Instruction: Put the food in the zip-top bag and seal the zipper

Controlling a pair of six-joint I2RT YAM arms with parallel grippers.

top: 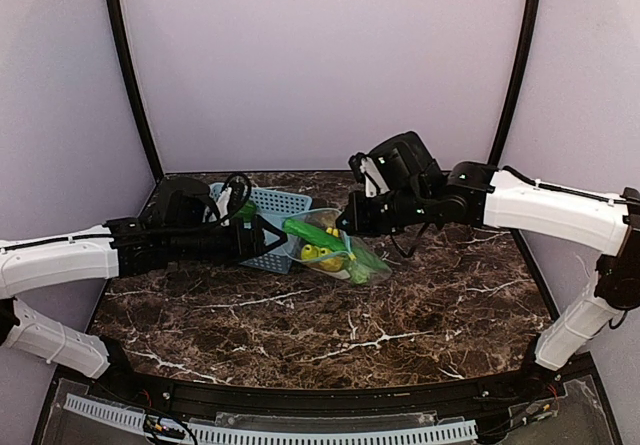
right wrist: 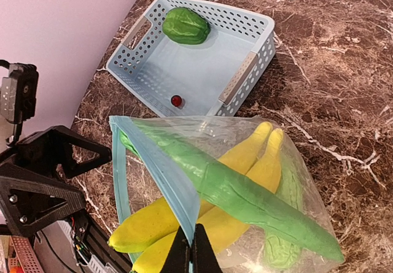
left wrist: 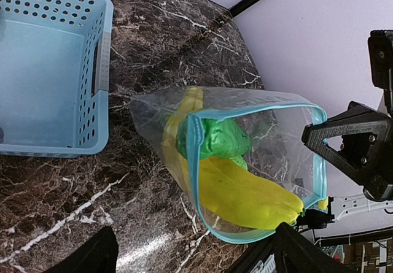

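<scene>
The clear zip top bag point(top: 366, 265) gapes wide, its blue zipper rim point(left wrist: 195, 156) spread apart. Inside lie yellow bananas point(right wrist: 212, 224), a long green vegetable point(right wrist: 245, 196) and another green piece point(right wrist: 284, 242), seen through the film. My right gripper is shut on one side of the rim, holding it up. My left gripper point(top: 271, 239) stands open with empty fingers beside the bag's mouth, facing it; in the left wrist view its fingers point(left wrist: 92, 251) are far apart. It appears clear of the rim in the right wrist view.
Behind and left of the bag is a light blue basket point(right wrist: 252, 58), holding a green pepper point(right wrist: 186, 26) and a small red ball point(right wrist: 176, 100). The left arm partly covers it in the top view. Bare marble tabletop point(top: 300, 335) extends in front and to the right.
</scene>
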